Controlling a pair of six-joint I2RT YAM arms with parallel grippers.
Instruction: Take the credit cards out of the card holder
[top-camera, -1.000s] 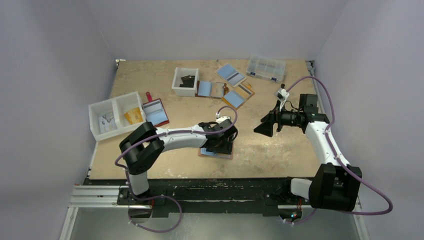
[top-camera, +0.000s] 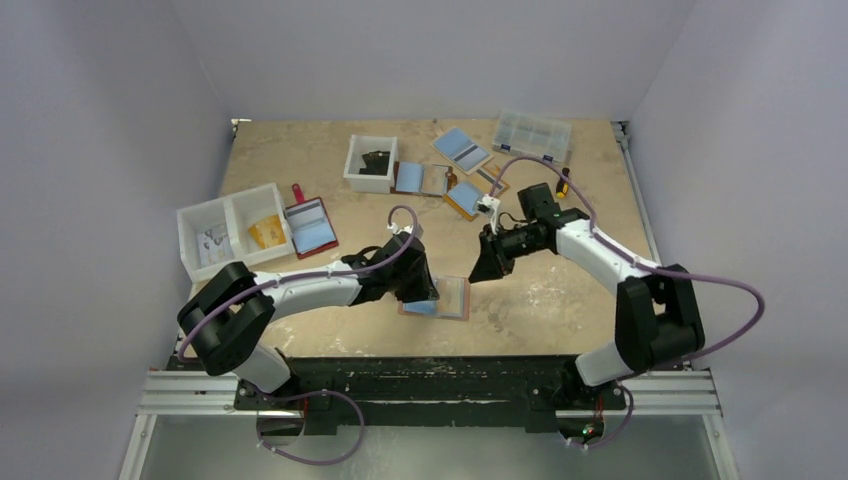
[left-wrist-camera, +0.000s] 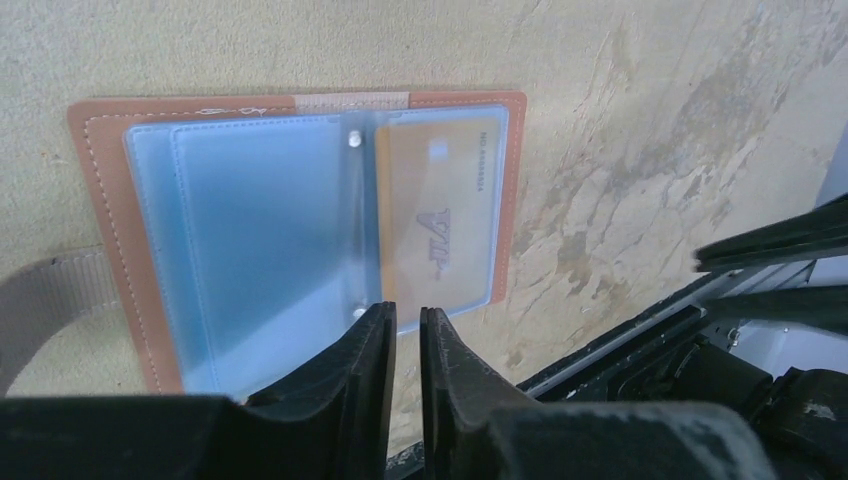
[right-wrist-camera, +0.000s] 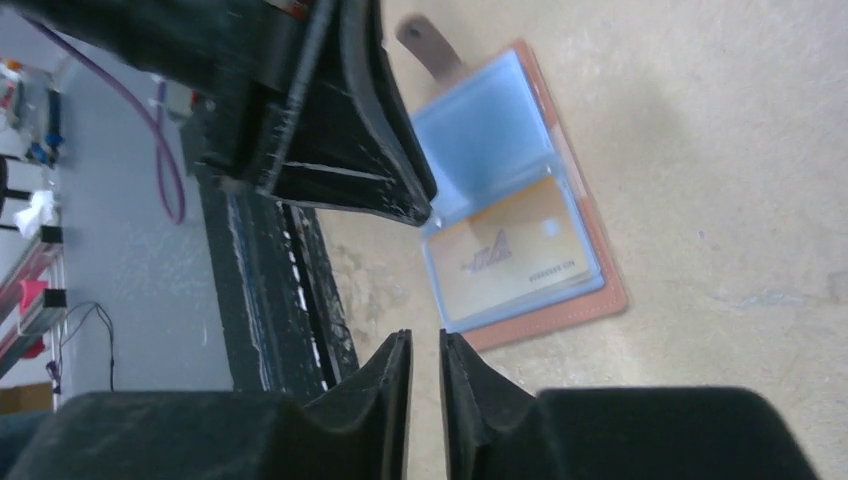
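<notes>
An open card holder (top-camera: 450, 298) with a tan border and blue pockets lies at the table's front middle. Its right pocket (left-wrist-camera: 450, 200) shows a pale card under clear plastic; the left pocket (left-wrist-camera: 250, 230) shows plain blue. My left gripper is over the holder's near edge, its fingers slightly apart with nothing visible between them. My right gripper is to the right of the holder in the top view, also slightly apart and empty; the left gripper appears above the holder in the right wrist view.
Two white bins (top-camera: 185, 230) and a red holder (top-camera: 330, 236) are at left. A white box (top-camera: 390, 150), several holders (top-camera: 460, 148) and a clear organizer (top-camera: 532, 130) line the back. The right middle is clear beside the right arm.
My right gripper has moved left toward the holder. My left gripper has shifted left, uncovering more of the holder in the top view.
</notes>
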